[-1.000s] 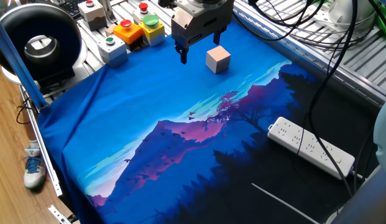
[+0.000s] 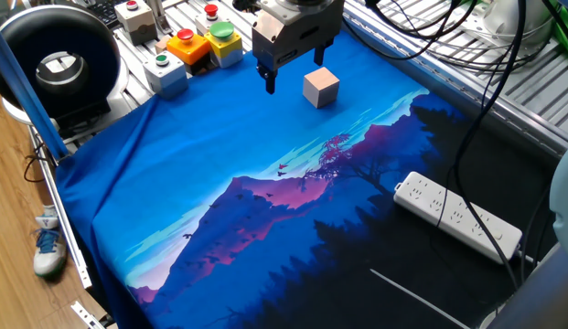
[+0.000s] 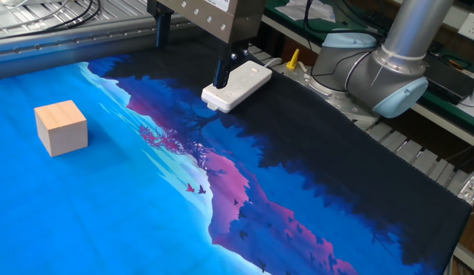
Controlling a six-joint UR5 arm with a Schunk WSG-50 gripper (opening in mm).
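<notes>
A pale wooden cube rests on the blue printed cloth, close to the back of the table in exterior view 1. My gripper hangs over the cloth with its two fingers wide apart and nothing between them. In exterior view 2 the cube stands alone at the left, clear of the gripper, which appears up and to its right. No finger touches the cube in that view.
On the dark side of the cloth lies a white power strip. Several push-button boxes line the back left edge. Black cables hang at the right. Bare cloth fills the middle.
</notes>
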